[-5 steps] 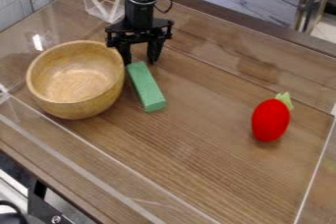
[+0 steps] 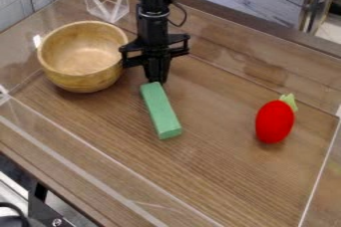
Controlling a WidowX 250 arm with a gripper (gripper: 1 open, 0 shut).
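Note:
My black gripper (image 2: 156,72) is low over the table, just right of a tan wooden bowl (image 2: 66,50) and at the upper end of a green block (image 2: 162,111). Its fingertips are small and dark here, and I cannot make out anything held between them. The green block lies lengthwise on the wooden table (image 2: 120,171), below the gripper.
A red object with a pale green top (image 2: 274,120) lies on the right of the table. A clear plastic piece (image 2: 110,1) is at the upper left. The front of the table is bare, as is the area at the upper right.
The bowl has moved back and slightly to the right, away from the front. The green block sits a little lower and further right, and my gripper has come down and rightward.

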